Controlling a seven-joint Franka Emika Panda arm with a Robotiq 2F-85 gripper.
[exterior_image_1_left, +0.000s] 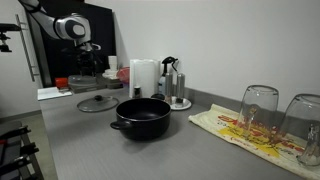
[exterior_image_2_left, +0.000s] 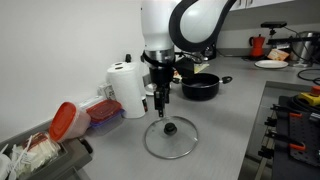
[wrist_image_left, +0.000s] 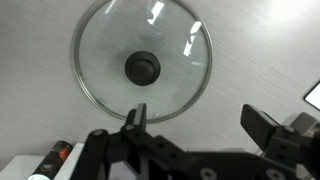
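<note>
A round glass lid with a black knob lies flat on the grey table. In exterior view 2 this lid is near the front, with its knob facing up. My gripper is open above the table, near the lid's rim in the wrist view, with nothing between its fingers. The knob appears off to one side of the fingers, apart from them. A black two-handled pot stands uncovered on the table beyond the lid.
A paper towel roll and metal shakers stand along the back. Two upturned glasses rest on a yellow patterned cloth. To the left of the lid in exterior view 2 is a red container. The front table area is otherwise clear.
</note>
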